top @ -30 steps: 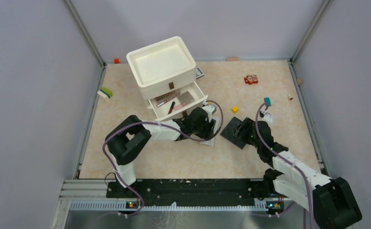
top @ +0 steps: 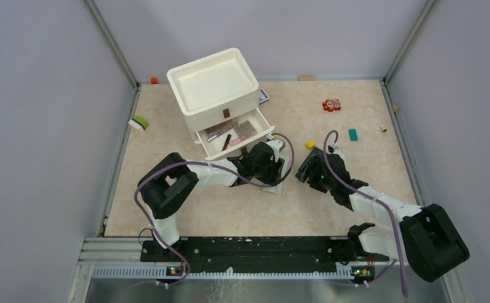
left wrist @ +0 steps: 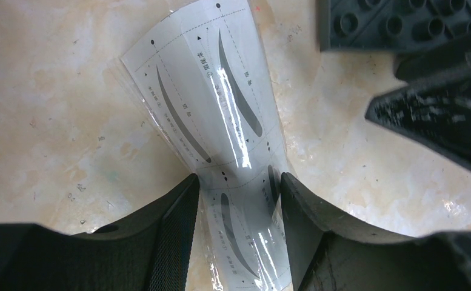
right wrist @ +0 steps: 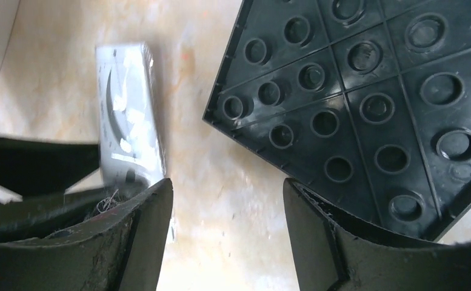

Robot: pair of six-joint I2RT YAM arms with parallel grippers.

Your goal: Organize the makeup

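A clear plastic packet (left wrist: pixel 233 103) with printed white shapes lies on the table under my left gripper, whose fingertips touch or nearly touch its sides; whether they grip it is unclear. A dark square palette-like tray with round wells (right wrist: pixel 378 103) lies to the right. My right gripper stands part open over the tray's corner and bare table, nothing visible between its fingers. The white organizer (top: pixel 214 82) has its drawer open, holding pens and small items.
A yellow cube (top: pixel 309 145), teal block (top: pixel 352 134), red item (top: pixel 331 105), small cylinder (top: pixel 383 129) and sponge (top: pixel 138 123) lie around the table. The front left and back right have free room.
My right arm has moved left and down over the dark tray, swinging toward the left gripper. The left arm looks unchanged.
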